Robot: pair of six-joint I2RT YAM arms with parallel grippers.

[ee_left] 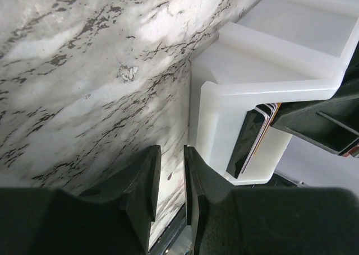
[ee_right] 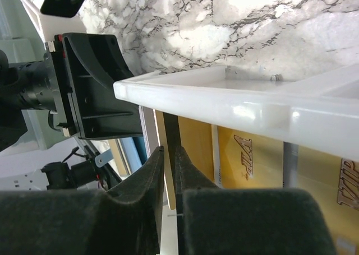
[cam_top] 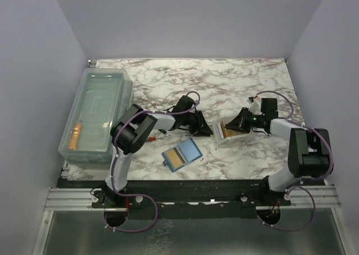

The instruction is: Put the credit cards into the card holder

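The white card holder [cam_top: 221, 140] stands right of table centre, holding cards seen edge-on in the left wrist view and gold cards [ee_right: 249, 160] in the right wrist view. My left gripper [cam_top: 207, 130] is beside the holder's left end, its fingertips [ee_left: 196, 160] apart, slightly open with marble between them. My right gripper [cam_top: 241, 127] is over the holder; its fingers [ee_right: 151, 193] are narrowly apart at the edge of a card at the holder's left end. Whether they grip that card cannot be told.
A flat blue and tan object [cam_top: 182, 154] lies front of centre. A lidded green bin [cam_top: 92, 115] fills the left side, with small red-handled items near it. The back of the marble table [cam_top: 196, 75] is clear.
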